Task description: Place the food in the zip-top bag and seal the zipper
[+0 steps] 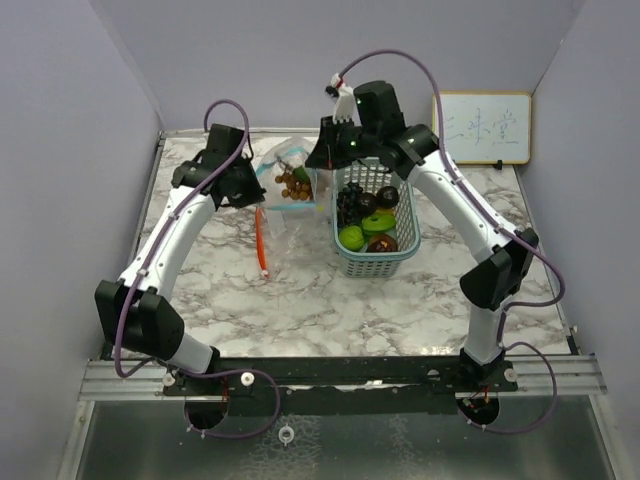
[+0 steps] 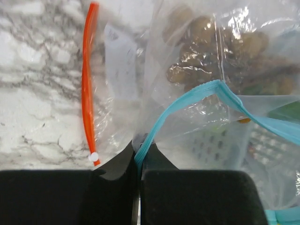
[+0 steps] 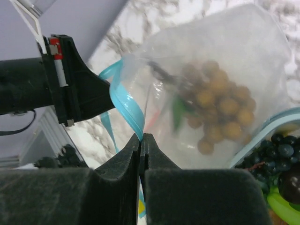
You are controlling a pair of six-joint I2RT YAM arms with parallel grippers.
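Observation:
A clear zip top bag (image 1: 283, 163) with a light-blue zipper edge hangs between my two grippers, several round brown items and a bit of green showing inside. On one side of the blue edge, my left gripper is shut, the strip (image 2: 161, 119) running down between its fingers. The right gripper is likewise shut on the opposite part of that edge (image 3: 126, 105). In the right wrist view the brown food (image 3: 220, 105) bunches in the bag, and the mouth between the grippers stands parted.
A pale green basket (image 1: 373, 263) with grapes, a green pepper and other produce stands just right of the bag. An orange strip (image 1: 261, 243) on clear plastic lies below the left gripper. The front of the marble table (image 1: 300, 325) is free.

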